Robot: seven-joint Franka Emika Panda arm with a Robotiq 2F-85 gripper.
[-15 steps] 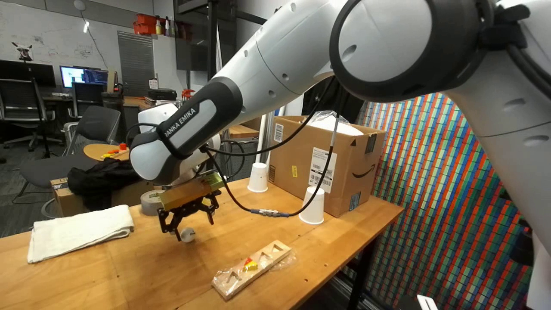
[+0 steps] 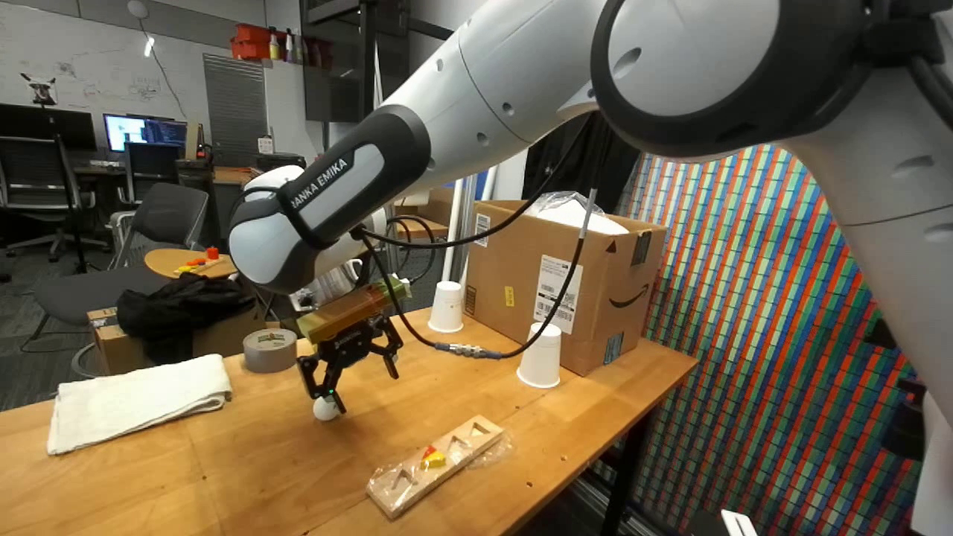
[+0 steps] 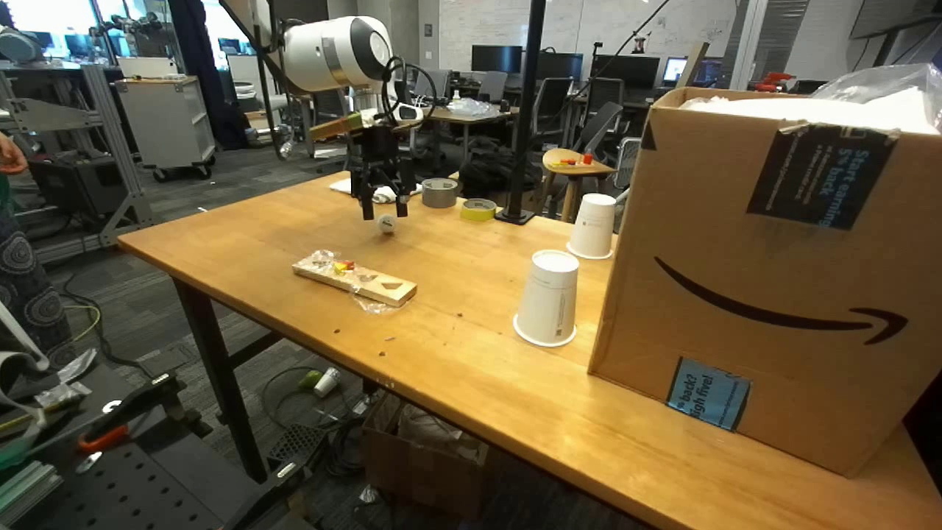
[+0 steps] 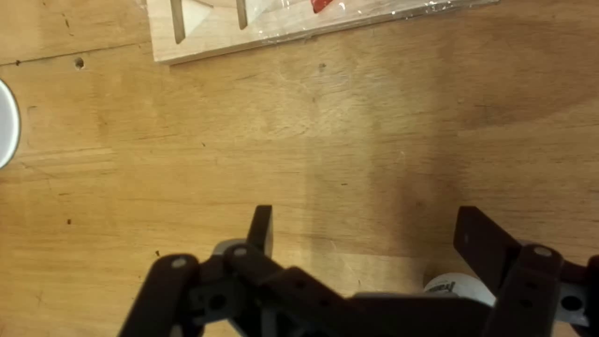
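Note:
My gripper is open above the table, its two fingers spread wide with only bare wood showing between their tips. A small white ball with dark lettering rests on the table, partly hidden by the right-hand finger in the wrist view. Exterior view 1 puts the ball just under one fingertip of the gripper. From the other side, the ball appears low between the fingertips of the gripper. Whether a finger touches it I cannot tell.
A wooden shape board in clear plastic lies toward the table's front. Two upturned white cups stand by a large cardboard box. A folded white towel and grey tape lie farther left.
My gripper has risen and shifted to the right in exterior view 1, staying open. The ball remains in nearly the same place.

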